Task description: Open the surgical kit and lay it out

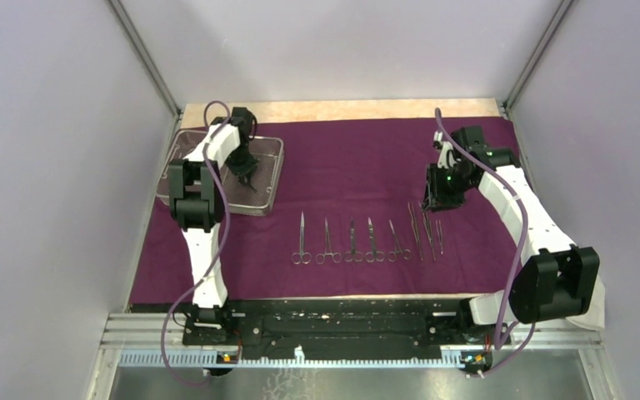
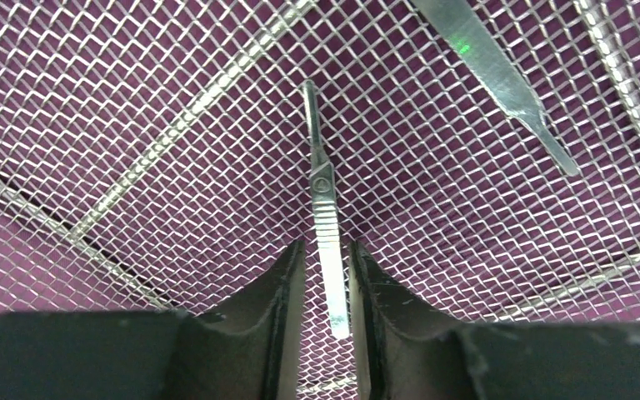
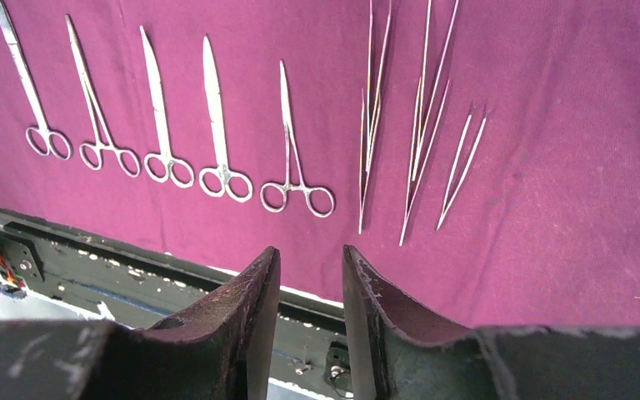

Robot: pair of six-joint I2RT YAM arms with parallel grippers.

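Observation:
The wire-mesh tray (image 1: pixel 273 175) sits at the back left of the purple cloth, with my left gripper low inside it. Its fingers stand part open over a scalpel handle (image 2: pixel 323 217), which lies between them in the image; contact cannot be told. A second flat steel handle (image 2: pixel 492 67) lies at the upper right of that view. My right gripper stands open and empty above the laid-out instruments: several scissor-like instruments (image 3: pixel 217 117) in a row, and several tweezers (image 3: pixel 458 175) to their right.
The cloth (image 1: pixel 358 158) is clear across its back middle, between the tray and the right arm. A dark rail (image 1: pixel 342 325) runs along the front edge.

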